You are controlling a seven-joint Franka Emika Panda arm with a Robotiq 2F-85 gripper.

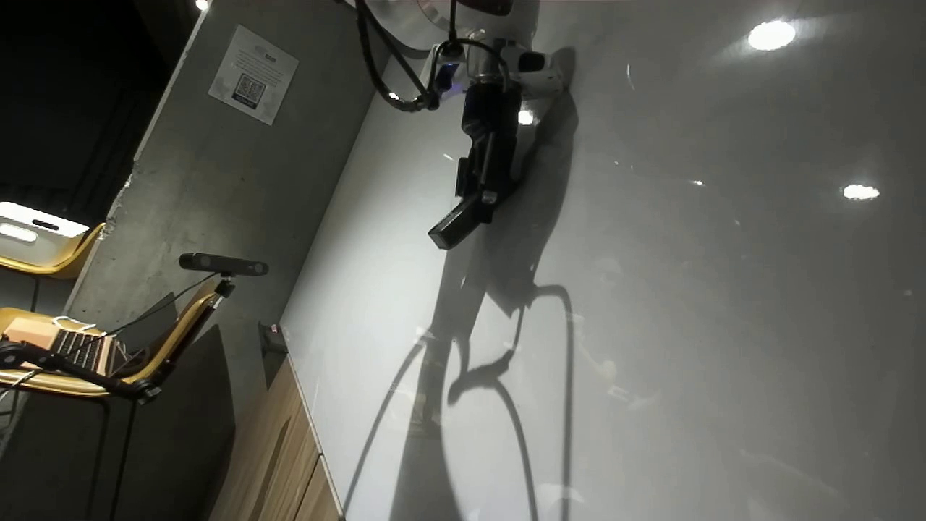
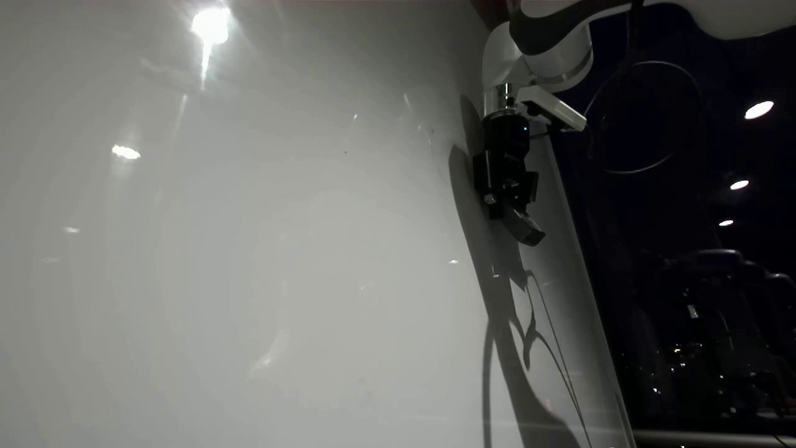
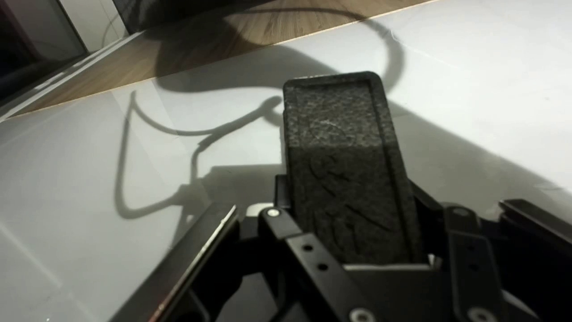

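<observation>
A dark grey, felt-faced rectangular block, like a board eraser, is held between the fingers of my gripper in the wrist view. The gripper is shut on it, one finger along each long side, and the block juts out well past the fingertips. In exterior view 1 the block slants down and left from the black gripper. Exterior view 2 shows the block angled down and right. It does not touch the white surface; its shadow falls apart from it.
The glossy white surface is bare apart from shadows and light reflections. Wood panelling borders it at the lower left. Beyond the concrete wall's side stand a yellow chair with a laptop and a camera on a stand.
</observation>
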